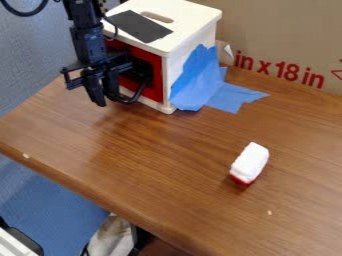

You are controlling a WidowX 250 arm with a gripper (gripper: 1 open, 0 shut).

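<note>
My black gripper [104, 84] is at the left side of a white box [197, 25] with a red front [154, 70], right at that red face. Whether its fingers are open or shut is unclear in the dark tangle of parts and cable. A black panel and a handle slot are on the box's top, and blue tape [214, 88] runs from its side onto the table. A small white block [251, 160] with a red underside lies on the table at the right.
The wooden table [147, 170] is clear in its middle and front. A cardboard box [287, 45] stands behind at the right. The table's left edge drops to a blue floor with some items below.
</note>
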